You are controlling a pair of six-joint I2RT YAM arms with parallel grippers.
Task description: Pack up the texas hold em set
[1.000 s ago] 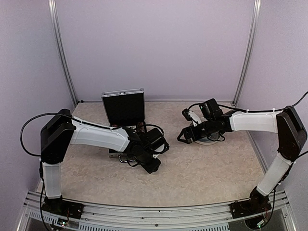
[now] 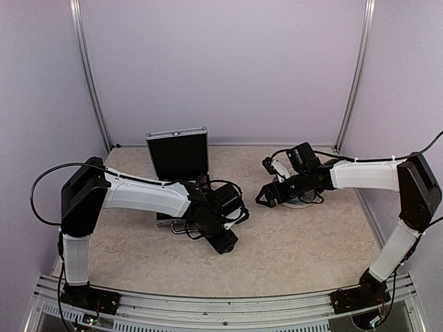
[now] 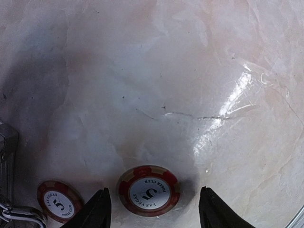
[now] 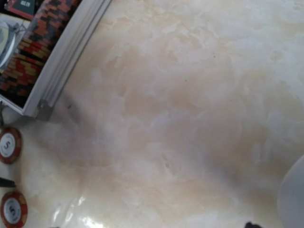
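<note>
Between the spread fingers of my open left gripper lies a red-and-yellow poker chip (image 3: 149, 191) marked 5, flat on the table. Outside the left finger sits a second 5 chip (image 3: 59, 201), close to the case's metal clasp (image 3: 21, 214). The case (image 2: 178, 153) stands with its lid up, its base partly hidden behind my left arm. Rows of dark and red chips (image 4: 40, 40) fill its near side in the right wrist view. My right gripper is open above bare table, its fingertips barely visible at the bottom edge.
A white round dish (image 4: 293, 199) stands under my right arm, mostly hidden from above. The table (image 2: 277, 256) is clear at the front and between the arms. Walls bound the back and sides.
My left gripper has shifted slightly right and toward the front. The right arm has stayed practically still.
</note>
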